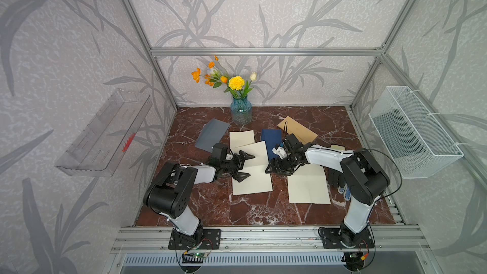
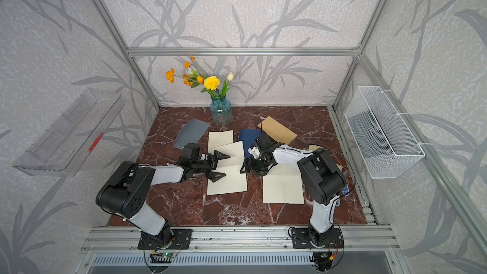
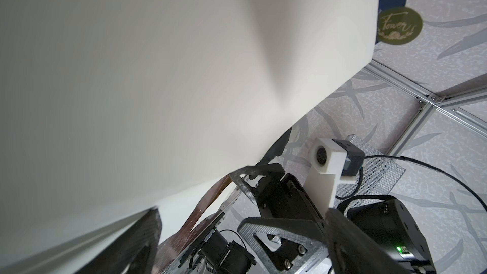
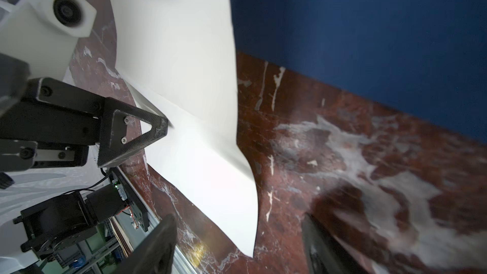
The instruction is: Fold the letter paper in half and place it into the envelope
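Observation:
A cream letter paper point(image 1: 252, 180) with a crease across its middle lies in front of the vase; in the right wrist view the paper point(image 4: 177, 55) bends, part of it raised off the table. My left gripper point(image 1: 247, 166) is open over its left half, with no sheet held in its fingers. At the paper's right edge, my right gripper point(image 2: 243, 167) stands open and low, and the paper's corner shows between its fingers in the right wrist view. A dark blue envelope point(image 4: 365, 35) lies behind the right gripper, partly hidden by the arm. A tan envelope point(image 1: 298, 129) rests farther back.
Another creased cream sheet point(image 1: 308, 187) lies to the right, partly under the right arm. A grey envelope point(image 1: 212, 134), a smaller cream sheet point(image 1: 241, 137) and a glass flower vase point(image 1: 241, 111) are at the back. Gloves point(image 1: 341, 182) lie far right. The front table strip is clear.

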